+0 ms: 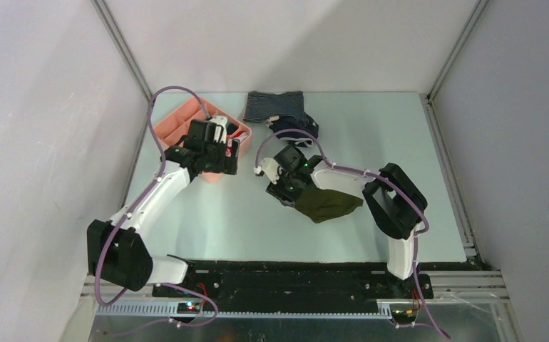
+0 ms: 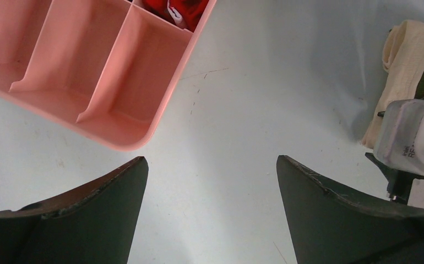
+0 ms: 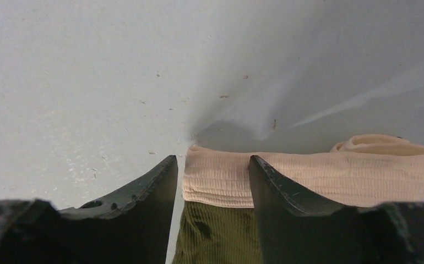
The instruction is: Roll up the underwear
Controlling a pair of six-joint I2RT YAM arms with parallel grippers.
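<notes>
Olive-green underwear [image 1: 329, 204] with a cream waistband [image 3: 309, 170] lies flat on the table, folded lengthwise, its waistband end toward the left. My right gripper [image 1: 284, 196] is over that end and covers it in the top view. In the right wrist view its fingers [image 3: 149, 190] are part open, one beside the waistband's corner and one in front of the band; whether they touch the cloth I cannot tell. My left gripper stands open over bare table beside the box, nothing between its fingers.
A pink divided box [image 2: 116, 137] sits at the back left, with red and dark cloth in some compartments. Dark garments [image 1: 275, 107] are piled at the back middle. Bare table lies in front and to the right.
</notes>
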